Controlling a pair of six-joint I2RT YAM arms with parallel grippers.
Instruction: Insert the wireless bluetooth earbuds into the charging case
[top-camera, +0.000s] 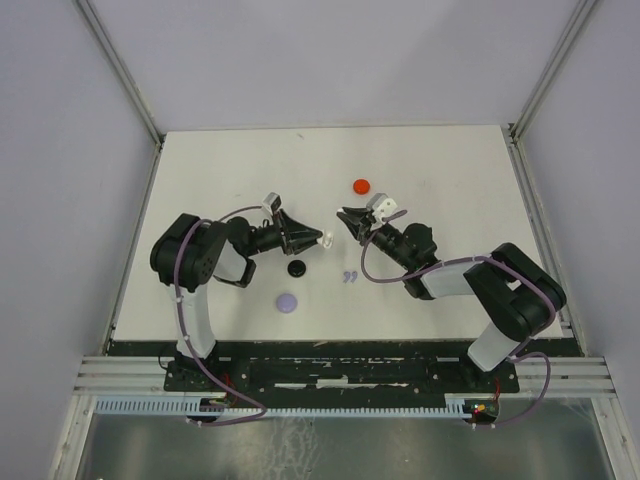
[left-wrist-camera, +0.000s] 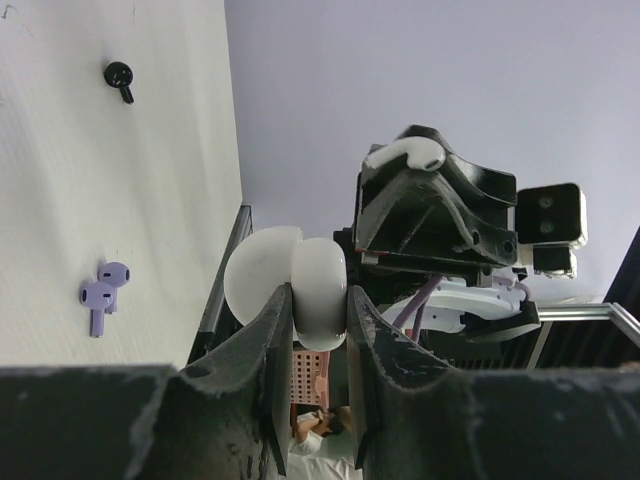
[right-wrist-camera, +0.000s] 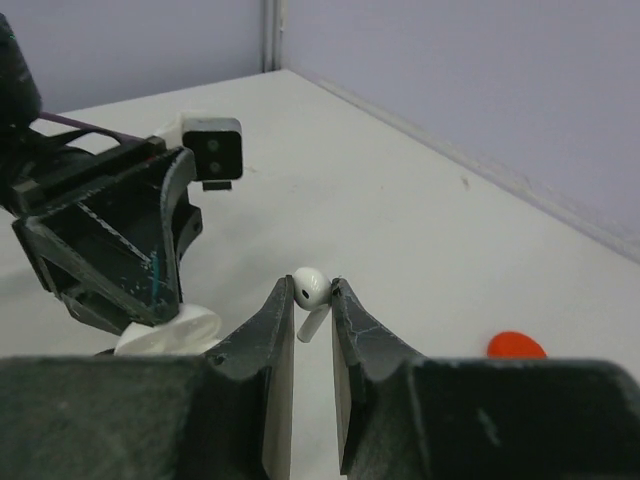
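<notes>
My left gripper (top-camera: 315, 238) is shut on the white charging case (left-wrist-camera: 317, 296), its rounded pieces upright between the fingertips in the left wrist view. Just right of it in the top view, my right gripper is shut on a small white earbud (right-wrist-camera: 310, 287), its stem angled downward. The case also shows at the lower left of the right wrist view (right-wrist-camera: 170, 332), with the other arm's dark gripper body behind it.
A red disc (top-camera: 361, 186) lies above the grippers, a black disc (top-camera: 297, 268) and a lilac disc (top-camera: 286, 302) below the left one. Small lilac earbuds (top-camera: 349, 276) lie below the gap. The board's upper part is mostly clear.
</notes>
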